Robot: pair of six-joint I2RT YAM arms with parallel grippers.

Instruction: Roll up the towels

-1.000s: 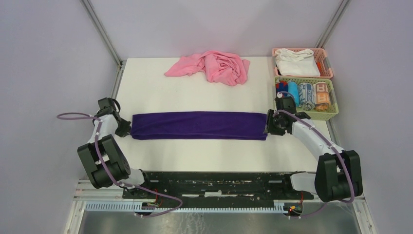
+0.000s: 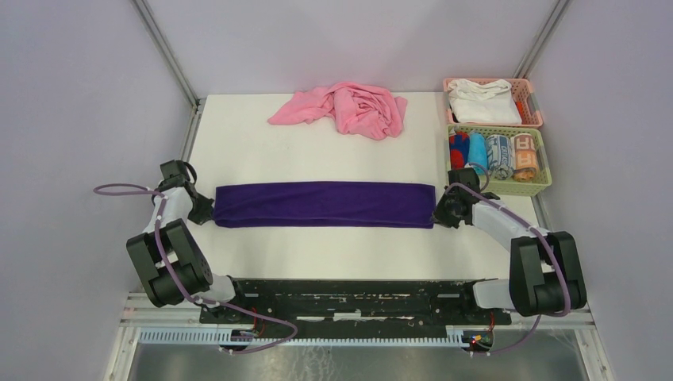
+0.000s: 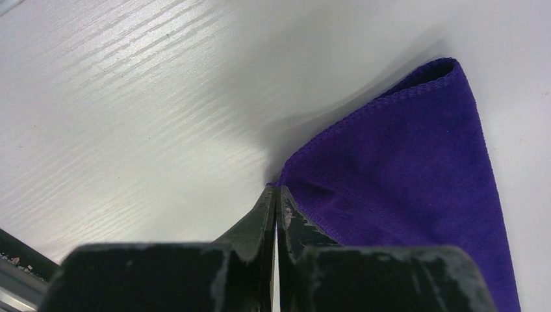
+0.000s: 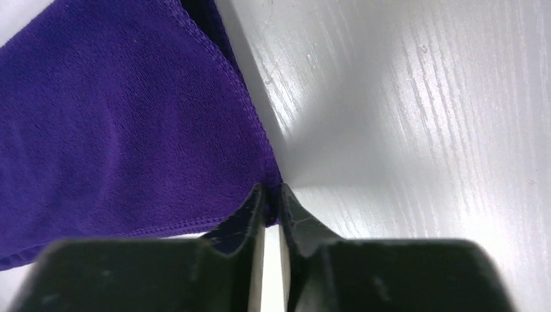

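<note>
A purple towel [image 2: 324,202], folded into a long strip, lies flat across the table. At its left end my left gripper [image 2: 211,208] is shut on a near corner, whose fabric [image 3: 390,169] shows at the fingertips in the left wrist view. At the other end my right gripper [image 2: 436,218] is down at the near corner, its fingertips [image 4: 286,195] close about the towel's edge; whether they are closed on it is unclear.
A crumpled pink towel [image 2: 357,111] lies at the back. At the right stand a green basket [image 2: 516,187] of rolled towels and a pink basket [image 2: 534,107] with white cloth. The table [image 2: 333,254] is otherwise clear.
My right gripper has come down and slightly toward the front onto the towel's near right corner. The left arm and the towel look unchanged.
</note>
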